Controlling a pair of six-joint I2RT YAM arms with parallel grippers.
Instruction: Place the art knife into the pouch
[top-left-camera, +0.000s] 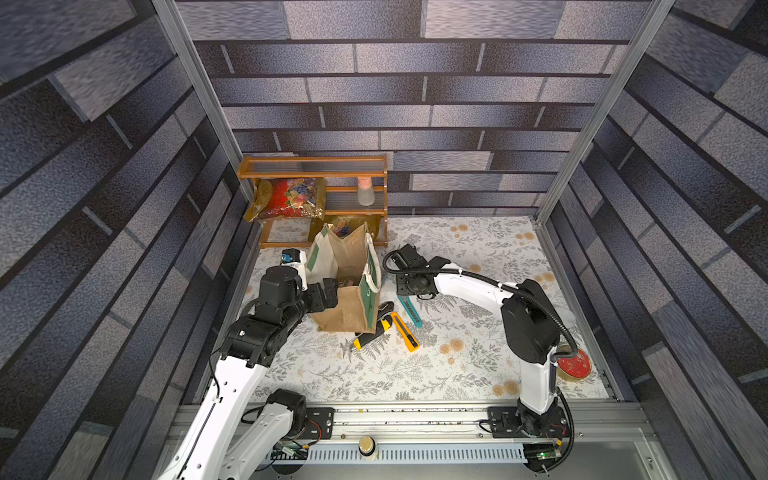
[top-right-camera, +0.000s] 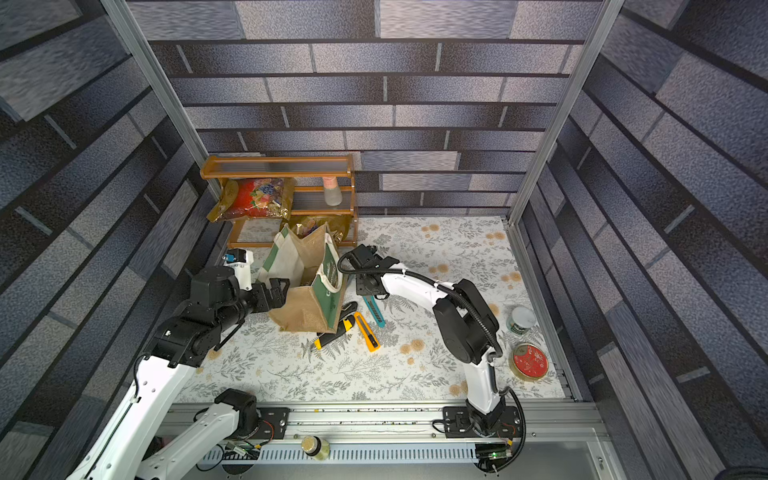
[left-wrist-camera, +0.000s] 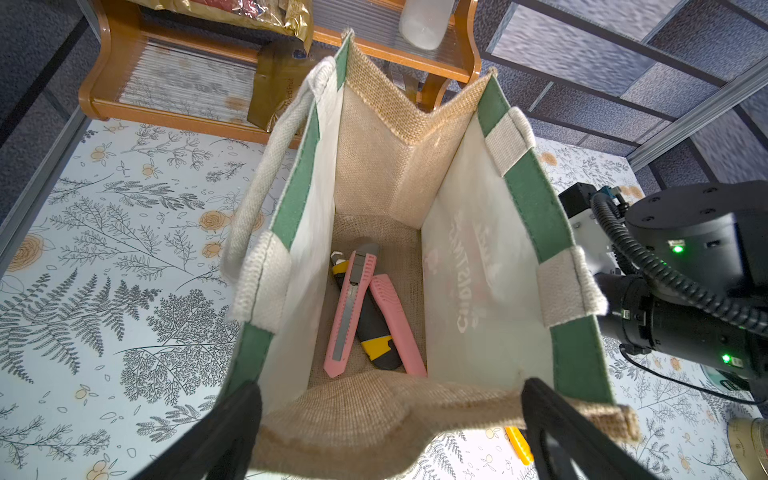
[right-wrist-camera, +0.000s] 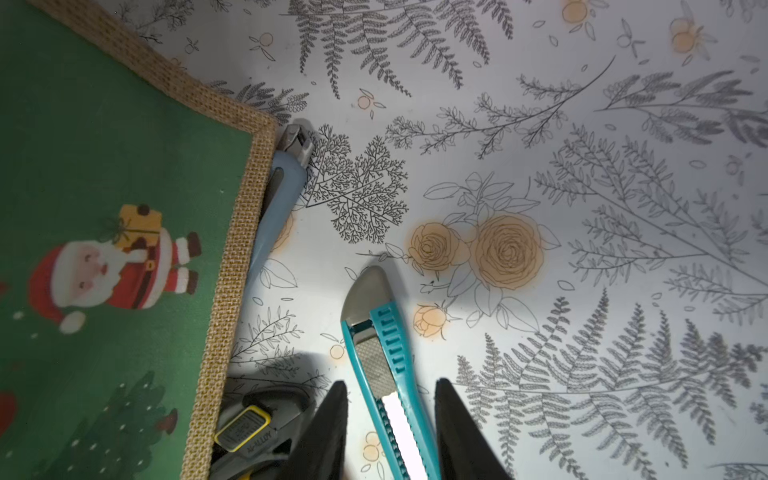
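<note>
An upright open pouch (top-left-camera: 360, 308) holds several knives, among them a pink one (left-wrist-camera: 349, 312). Outside its right side lie a teal art knife (right-wrist-camera: 376, 364), a yellow one (top-left-camera: 405, 331), a black-and-yellow one (top-left-camera: 372, 332) and a blue-grey one (right-wrist-camera: 274, 208). My left gripper stands open at the pouch's near edge, nothing visible held. My right gripper is part open above the teal knife, which shows between and beyond its blurred fingertips.
A wooden rack (top-left-camera: 312, 164) with packets stands behind the pouch. Two tins (top-right-camera: 529, 361) (top-right-camera: 521, 318) sit at the right edge. The back right of the table is clear.
</note>
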